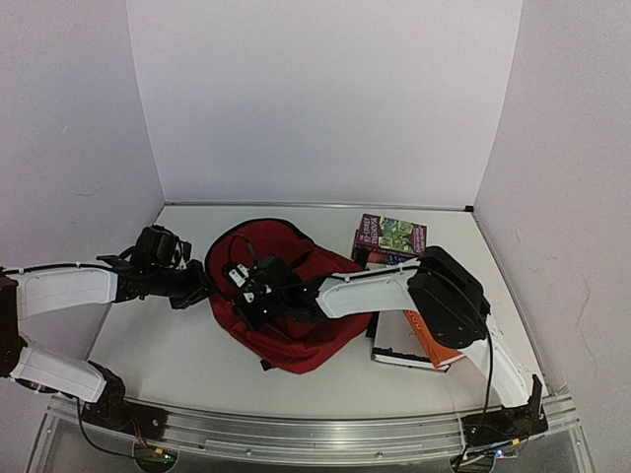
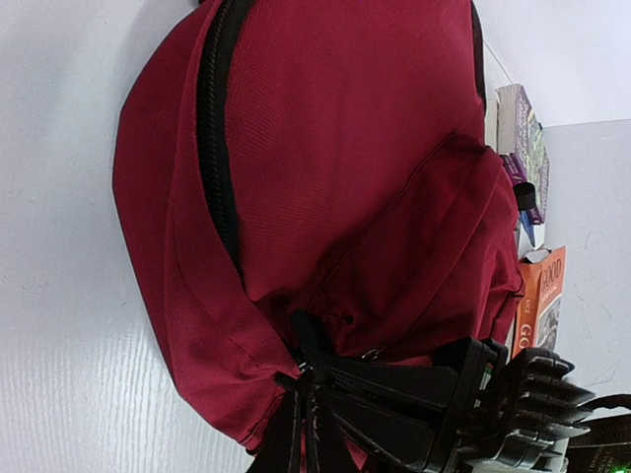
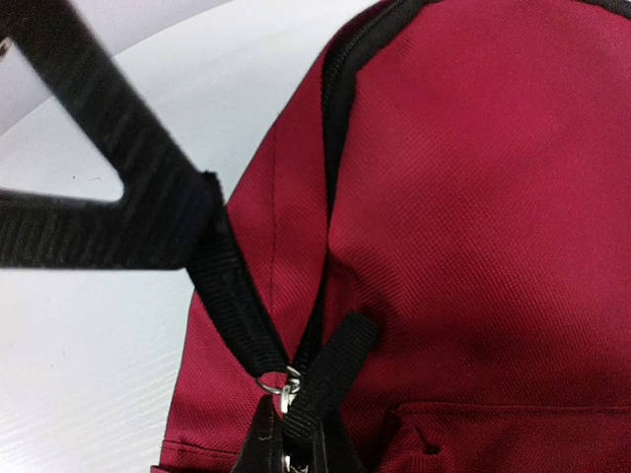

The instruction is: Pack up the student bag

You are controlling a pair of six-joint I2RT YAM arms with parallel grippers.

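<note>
A red bag [image 1: 306, 350] with a black zipper [image 2: 217, 128] lies in the middle of the table. My left gripper [image 1: 202, 286] is at its left edge; in the right wrist view black parts of it reach in from the upper left beside a strap. My right gripper [image 1: 246, 305] reaches across the bag to that edge, its fingertips on a metal zipper pull with black tabs [image 3: 330, 365], apparently shut on it. Whether the left fingers are shut is unclear.
Several books, a purple one [image 1: 391, 235] and an orange one [image 1: 434, 340] among them, lie piled right of the bag, partly under my right arm. Table space [image 1: 148, 345] is clear at the front left.
</note>
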